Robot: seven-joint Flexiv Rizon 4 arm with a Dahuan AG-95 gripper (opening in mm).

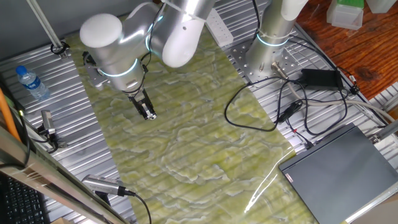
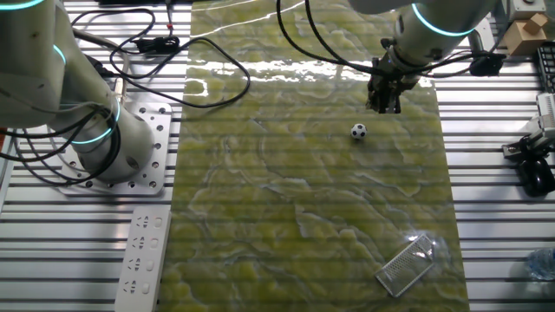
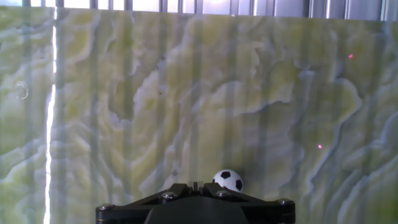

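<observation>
A small black-and-white football [image 2: 358, 131] rests on the yellow-green marbled mat [image 2: 286, 199]. My gripper [image 2: 383, 107] is close to it but apart, to the upper right of the ball in exterior view 2. In the wrist view the gripper has its fingers drawn together, with nothing showing between them. There the ball [image 3: 228, 179] lies just right of the fingertips, its lower edge partly covered by the gripper. From exterior view 1 the gripper [image 1: 149, 116] hides most of the ball.
A clear grater-like piece [image 2: 406, 264] lies on the mat. Black cables [image 1: 249, 124] loop over the mat's edge beside a laptop [image 1: 345, 174]. A white power strip [image 2: 143, 256] and a water bottle [image 1: 32, 83] stand off the mat. Much of the mat is bare.
</observation>
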